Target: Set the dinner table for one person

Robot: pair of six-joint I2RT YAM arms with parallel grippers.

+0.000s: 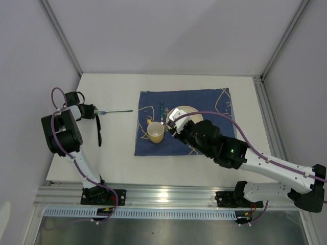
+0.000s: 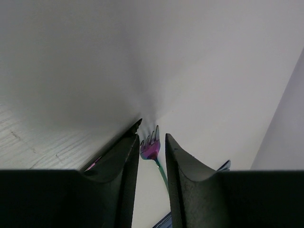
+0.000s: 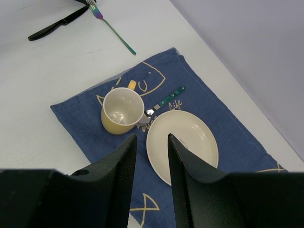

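A fork (image 1: 117,111) with coloured head and green handle lies left of the blue placemat (image 1: 148,148); a black knife (image 1: 99,132) lies near it. My left gripper is over the fork's head, fingers slightly apart. On the mat are a cream mug (image 3: 118,118), a plate (image 3: 183,142) and a green-handled spoon (image 3: 168,99). My right gripper is above the mat by the plate, fingers apart, nothing visible between them.
The white table (image 1: 107,163) is clear in front of the knife and around much of the mat. Walls border it at the back and sides.
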